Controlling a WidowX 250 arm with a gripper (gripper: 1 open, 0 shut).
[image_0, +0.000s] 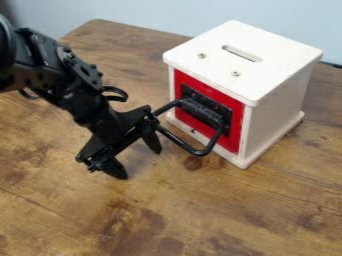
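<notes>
A white wooden box (274, 115) with a slot on top stands on the table at the right. Its red front panel (231, 137) carries a black fixture with a black U-shaped handle (199, 150) sticking out toward the lower left. My black gripper (134, 154) hangs left of the handle, pointing down at the tabletop, its fingers apart with nothing seen between them.
The wooden table (160, 215) is clear in the foreground and on the left below the arm. A plain grey-blue surface lies beyond its back edge.
</notes>
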